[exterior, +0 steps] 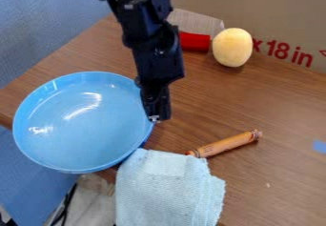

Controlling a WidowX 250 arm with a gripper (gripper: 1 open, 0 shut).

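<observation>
My black gripper (155, 108) reaches down from the top of the view to the right rim of the light blue plate (79, 125). Its tip is at that rim; whether it touches, and whether the fingers are open or shut, I cannot tell. The plate lies at the left of the wooden table, near its edge.
A folded pale blue cloth (169, 192) lies at the front, with a wooden rolling pin (226, 143) behind it. A yellow egg-shaped object (232, 46) and a red object (193, 41) stand at the back, before a cardboard box (274, 10). The table's middle right is clear.
</observation>
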